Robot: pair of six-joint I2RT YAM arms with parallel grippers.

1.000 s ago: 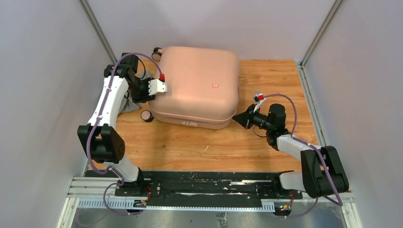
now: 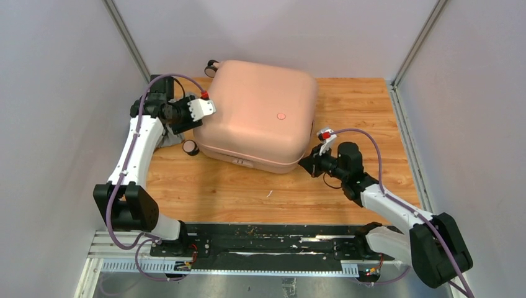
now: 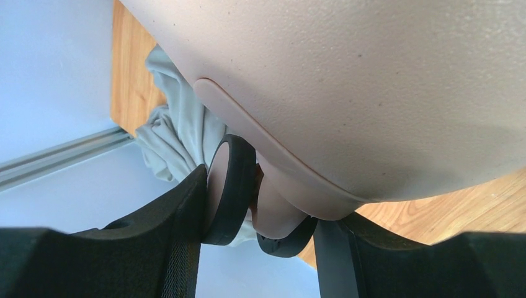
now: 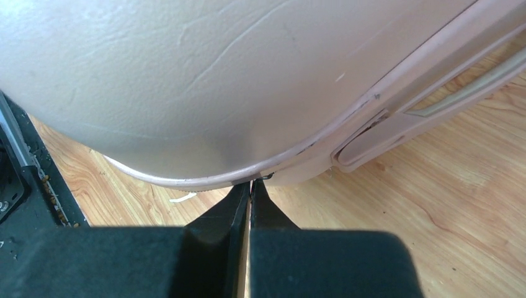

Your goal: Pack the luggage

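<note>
A closed pink hard-shell suitcase (image 2: 260,112) lies on its side on the wooden table (image 2: 347,105), wheels showing at its left. At the suitcase's left end is my left gripper (image 2: 189,121); in the left wrist view its fingers flank a pink-and-black wheel (image 3: 223,186) against the shell, and whether they grip it is unclear. My right gripper (image 2: 304,164) is shut at the suitcase's lower right corner; in the right wrist view its tips sit just under the shell's rim, with the small metal zipper pull between them.
A grey crumpled cloth (image 3: 180,124) lies partly beneath the left gripper. Walls enclose the back and sides. Bare table shows in front of and right of the suitcase. A small white scrap (image 2: 270,192) lies in front.
The suitcase has turned slightly clockwise. The right gripper has moved left and toward the front against its corner; the left gripper has moved slightly left.
</note>
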